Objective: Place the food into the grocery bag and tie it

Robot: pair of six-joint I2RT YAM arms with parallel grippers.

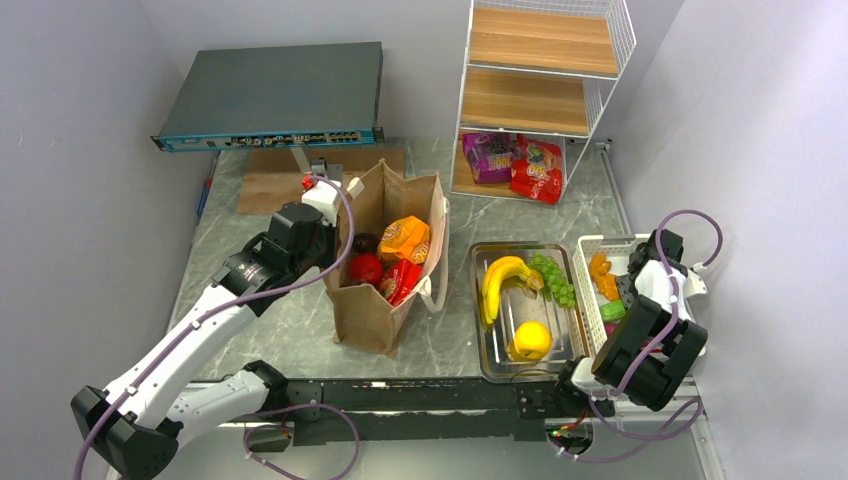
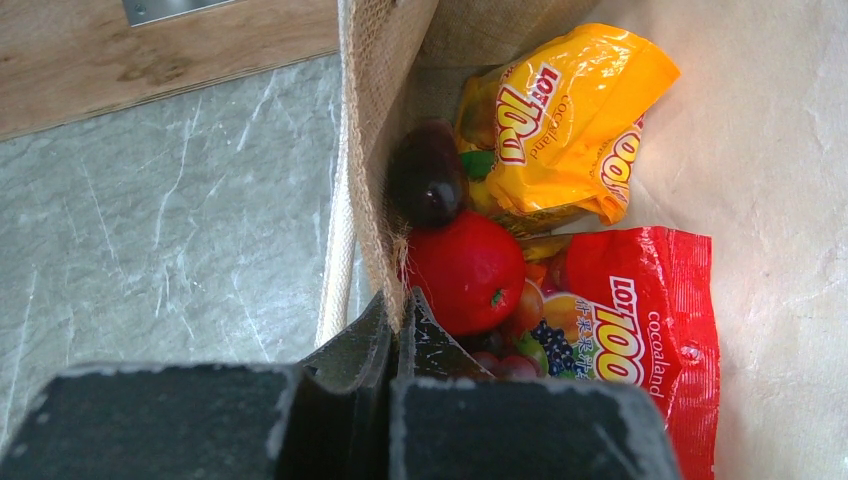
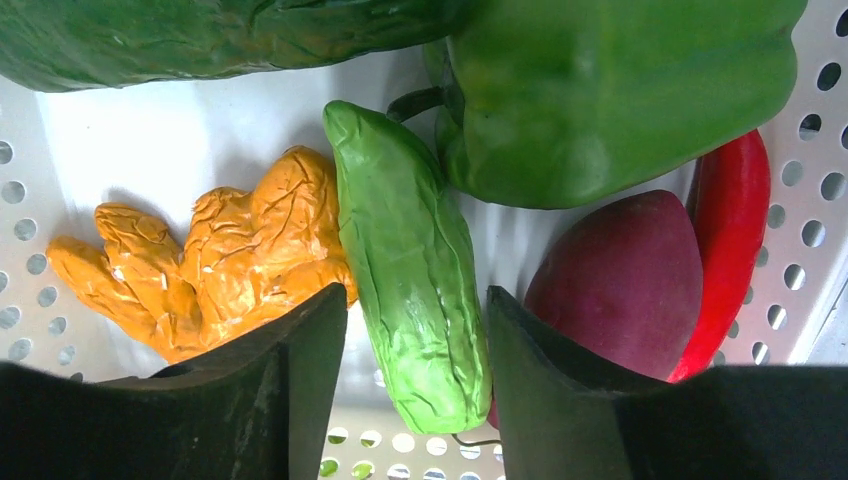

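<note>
The brown grocery bag (image 1: 362,318) stands upright with its mouth open. Inside lie an orange candy bag (image 2: 585,120), a red candy bag (image 2: 640,310), a red round fruit (image 2: 465,270) and a dark purple item (image 2: 428,175). My left gripper is shut on the bag's left rim (image 2: 372,190). Over the white basket (image 1: 590,300), my right gripper is part open, its fingers on either side of a light green vegetable (image 3: 410,270), with gaps visible. Around it lie a crumpled orange item (image 3: 255,250), a green pepper (image 3: 610,90) and a purple vegetable (image 3: 630,280).
Between bag and basket sits a metal tray (image 1: 482,345) with bananas (image 1: 492,290), grapes (image 1: 553,278) and a yellow fruit (image 1: 531,341). The wire shelf (image 1: 525,100) at the back holds purple (image 1: 489,157) and red packets (image 1: 537,170). A red chili (image 3: 728,240) lies along the basket wall.
</note>
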